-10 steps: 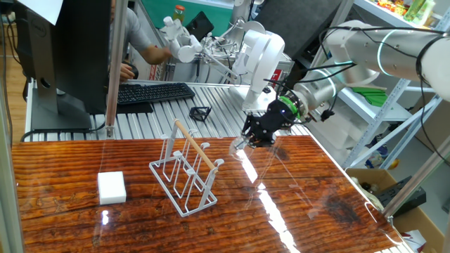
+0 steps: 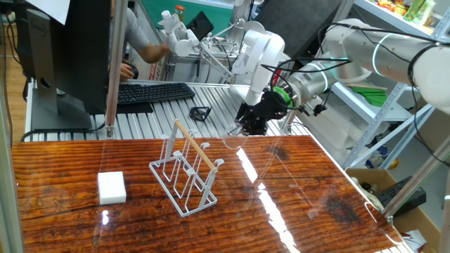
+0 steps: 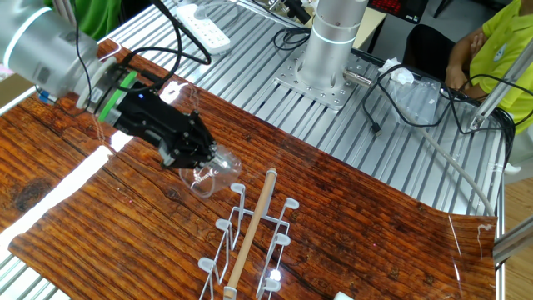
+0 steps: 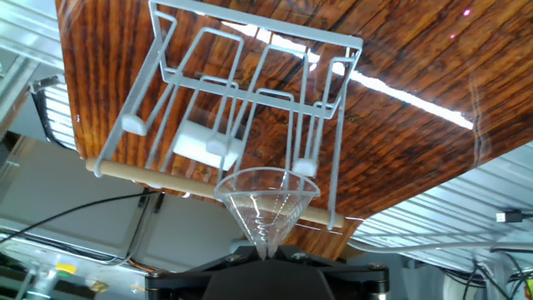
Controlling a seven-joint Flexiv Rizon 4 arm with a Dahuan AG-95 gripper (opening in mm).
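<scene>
My gripper (image 3: 205, 158) is shut on a clear glass (image 3: 218, 175), gripping its narrow end. In the wrist view the glass (image 4: 266, 207) flares away from the fingers, its wide round rim towards the rack. Exterior view 1 shows the glass (image 2: 230, 138) only faintly, held above the rear of the wooden table, right of the rack. The white wire rack (image 2: 184, 209) stands upright with a wooden top bar (image 2: 195, 145) and several capped, empty prongs. From the wrist camera, the glass's rim overlaps the bar (image 4: 191, 185); whether they touch cannot be told, though exterior view 2 shows them apart.
A white block (image 2: 111, 187) lies on the table left of the rack. Behind the table are a keyboard (image 2: 156, 92), a monitor (image 2: 77, 56) and a person's arm. The table's right side is clear and glossy.
In exterior view 1 my gripper has moved slightly left and up in the picture, carrying the glass along and tilting a little. The rack and white block have stayed put.
</scene>
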